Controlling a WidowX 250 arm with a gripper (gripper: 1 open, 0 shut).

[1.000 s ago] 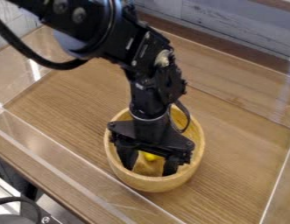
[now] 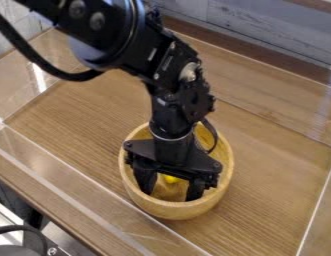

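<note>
The black gripper point(image 2: 172, 170) reaches down into a round tan bowl point(image 2: 176, 209) near the middle of the wooden table. Its fingers sit inside the bowl, around a small yellow object point(image 2: 172, 179) that is mostly hidden beneath the gripper. Whether the fingers touch or hold the yellow object cannot be seen.
The wooden table point(image 2: 275, 140) is clear to the right and to the left of the bowl. A pale wall runs along the back. The table's front edge with a clear strip and some dark cables is at the lower left.
The gripper has shifted very slightly inside the bowl, and a little less of the yellow object shows. The bowl stays in place.
</note>
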